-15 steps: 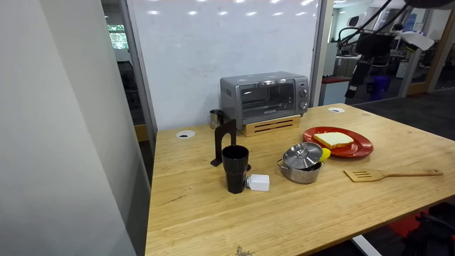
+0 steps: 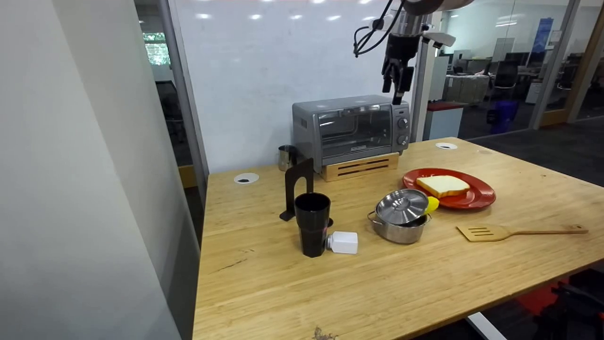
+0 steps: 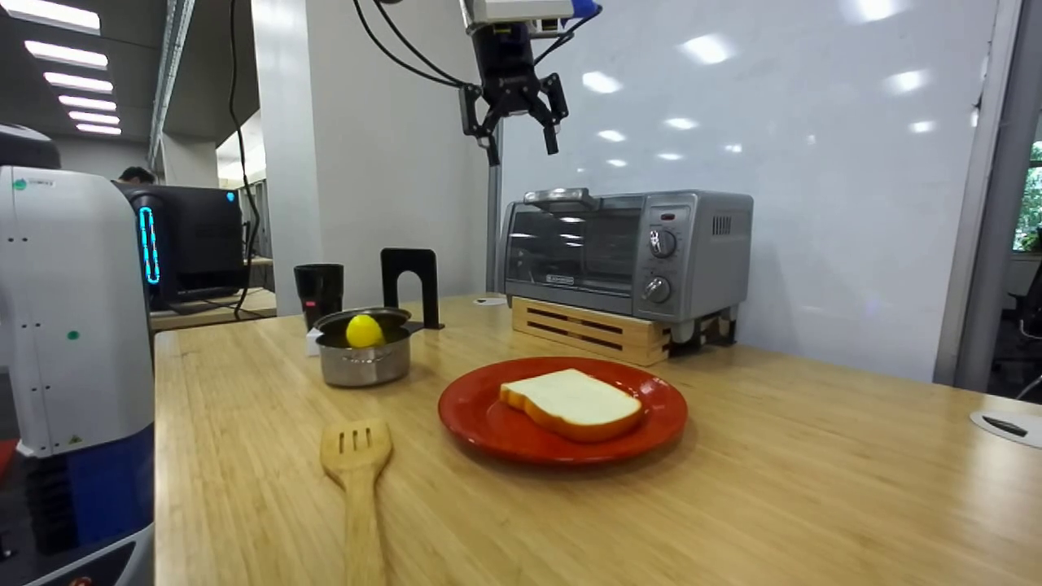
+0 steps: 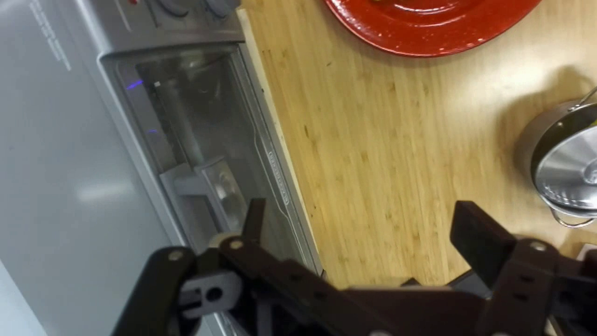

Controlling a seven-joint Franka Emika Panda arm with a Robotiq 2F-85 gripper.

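Note:
My gripper (image 3: 523, 156) hangs high over the table, open and empty, its two fingers wide apart. In the wrist view the gripper spans the front edge of the grey toaster oven (image 4: 61, 140), with the oven's handle (image 4: 224, 187) close to one finger. The oven (image 3: 723, 249) has its glass door shut. On a red plate (image 3: 469, 430) lies a slice of bread (image 3: 576, 395). A steel pot (image 2: 399, 231) has its lid (image 2: 403, 205) tilted on top, and a yellow round thing (image 3: 364, 331) shows at its rim.
A black cup (image 2: 312, 226), a white bottle (image 2: 344, 242) and a black bookend (image 2: 289, 190) stand left of the pot. A wooden spatula (image 2: 490, 232) lies near the front. Behind the bookend is a metal pitcher (image 2: 284, 158). The table's front left is clear.
My gripper has swung left in the first exterior view, from the far right, and now stands by the oven's right end. The objects on the table have not moved.

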